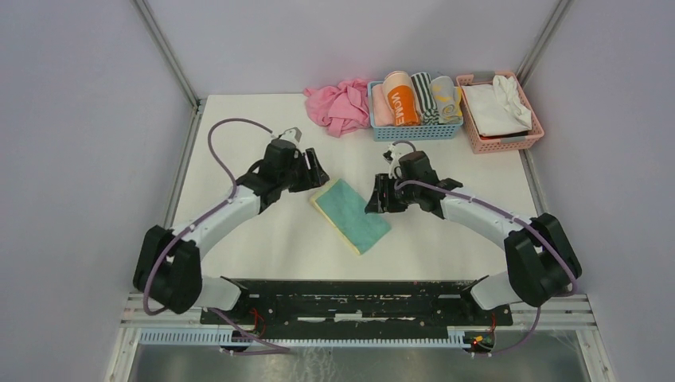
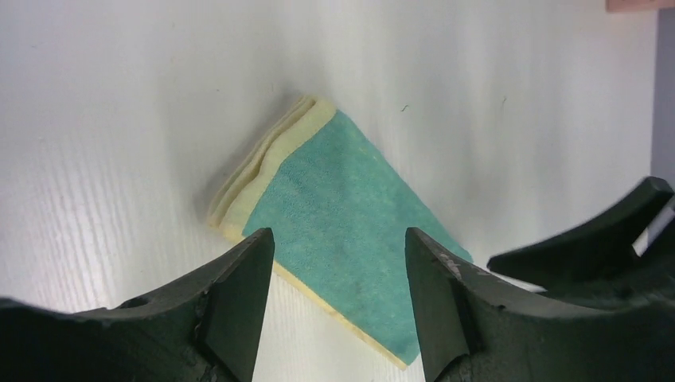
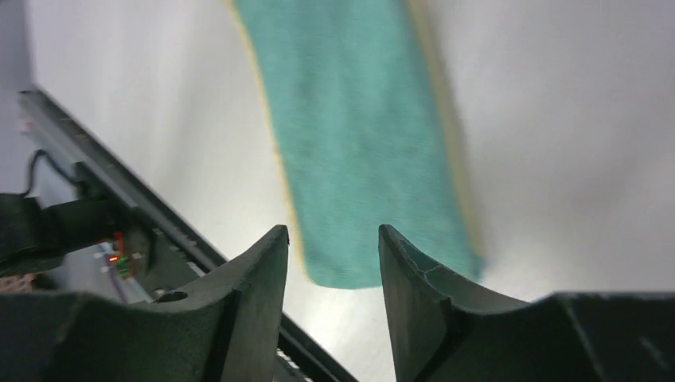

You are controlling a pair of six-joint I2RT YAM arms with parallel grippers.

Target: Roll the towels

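A folded teal towel [image 1: 354, 215] with a pale yellow edge lies flat and slantwise on the table, its upper-left end toward my left arm. In the left wrist view, the towel [image 2: 342, 215] spreads below and beyond my left gripper, which is open with nothing between its fingers. My right gripper hangs above the towel's right side, also open and empty. Through its fingers the towel's rounded end [image 3: 350, 274] shows, slightly blurred.
At the back stand a blue basket [image 1: 418, 133] of rolled towels and a pink basket [image 1: 501, 146] with white cloth. A crumpled pink towel [image 1: 341, 107] lies beside the blue one. The table's left half is largely clear.
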